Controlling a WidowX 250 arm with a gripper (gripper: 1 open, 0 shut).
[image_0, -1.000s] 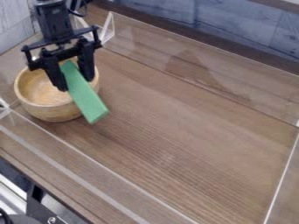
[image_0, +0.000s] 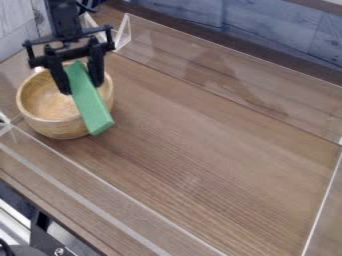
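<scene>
My black gripper (image_0: 70, 70) is at the upper left, shut on a long green block (image_0: 88, 103) that hangs tilted down toward the lower right, over a tan round bowl (image_0: 40, 106). The block's lower end reaches the bowl's front right area; whether it touches the bowl is hard to tell.
The brown wooden table (image_0: 221, 150) is clear across the middle and right. Pale edges border it at the back and right, and a dark area with cables shows at the bottom left.
Since about a second ago the gripper and green block have shifted left and slightly up, further over the bowl. The bowl has stayed about where it was.
</scene>
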